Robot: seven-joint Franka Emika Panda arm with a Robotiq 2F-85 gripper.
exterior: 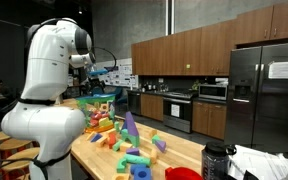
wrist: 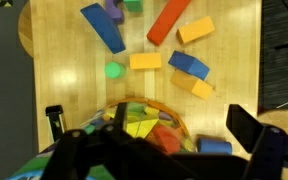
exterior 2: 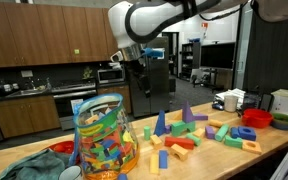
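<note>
Wide open, my gripper has nothing between its fingers in the wrist view. It hangs in the air above the table in exterior view 2, over the back of a clear bin (exterior 2: 106, 132) with a blue-green rim. Colored blocks fill that bin; some of them (wrist: 149, 128) show between my fingers from above. Loose blocks lie on the wooden table beyond the bin: a blue block (wrist: 104, 28), a red bar (wrist: 169, 20), a small green cylinder (wrist: 114, 71), a yellow-orange block (wrist: 145, 61) and an orange block (wrist: 191, 83).
A blue triangular block (exterior 2: 161, 124) and a purple cone (exterior 2: 186, 111) stand upright among the loose blocks. A red bowl (exterior 2: 256, 118) and a black canister (exterior: 216, 160) are near the table's other end. Bare wood (exterior 2: 219, 160) shows at the near side.
</note>
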